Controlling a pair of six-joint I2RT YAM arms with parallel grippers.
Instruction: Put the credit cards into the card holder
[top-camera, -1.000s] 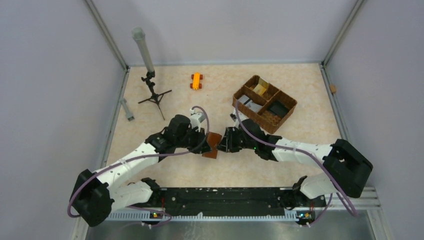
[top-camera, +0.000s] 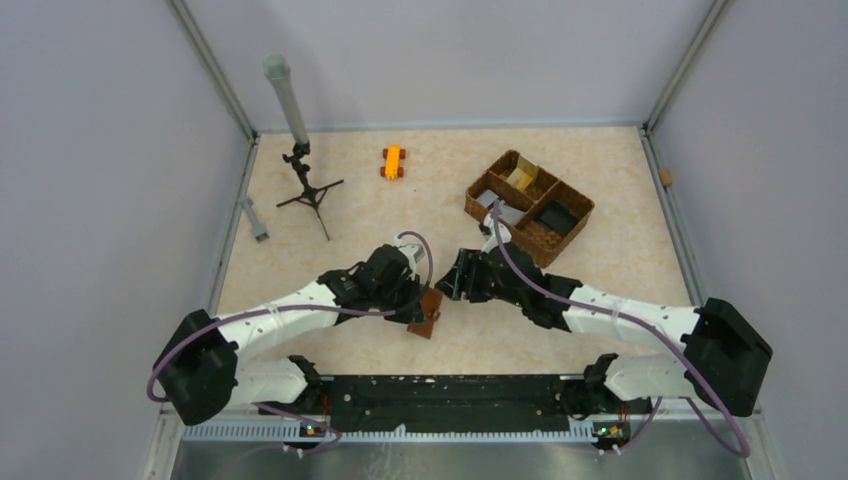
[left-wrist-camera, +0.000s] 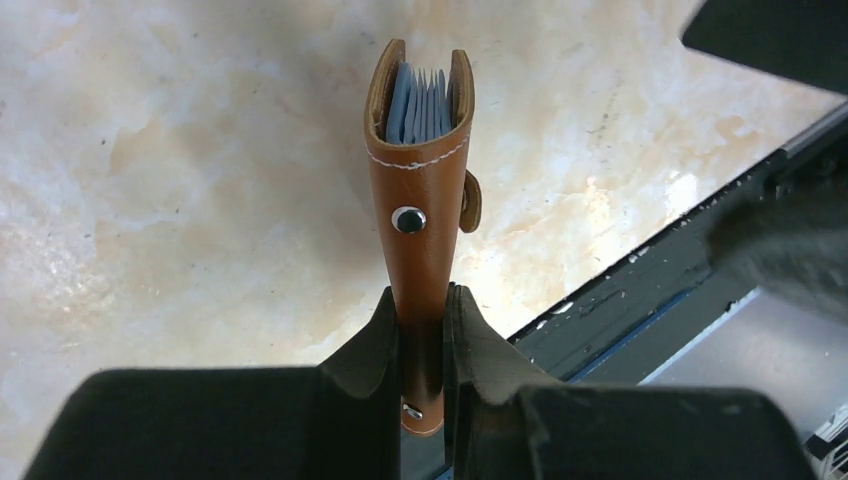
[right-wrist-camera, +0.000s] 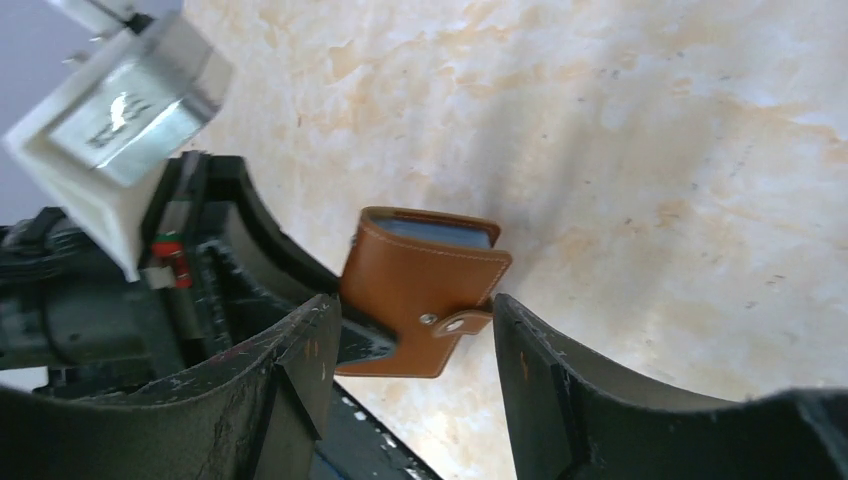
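Observation:
The brown leather card holder (left-wrist-camera: 420, 200) hangs over the table near its front edge, my left gripper shut on its lower part. Several grey-blue cards sit inside its open top, also visible in the right wrist view. The holder (right-wrist-camera: 415, 280) has a small snap tab on its face. My right gripper is open, just to the right of my left one in the top view, with the holder beyond its fingertips and nothing gripped.
A wicker basket (top-camera: 550, 248) with compartments stands at the back right. An orange toy car (top-camera: 393, 160) and a black tripod (top-camera: 310, 195) are at the back left. The table's middle is clear around the arms.
The left gripper and holder have moved toward the front edge. The right arm has pulled slightly right and back, away from the holder.

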